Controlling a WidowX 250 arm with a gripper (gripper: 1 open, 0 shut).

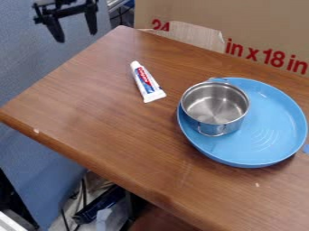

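My black gripper is at the top left, high over the grey area beyond the table's left edge, its two fingers apart with nothing between them. A white toothpaste tube with red and blue lettering lies on the wooden table. To its right a steel pot stands on the left part of a blue plate.
A cardboard box stands along the back of the table. The left and front parts of the tabletop are clear. Past the left edge, cables and assorted items lie low at the bottom.
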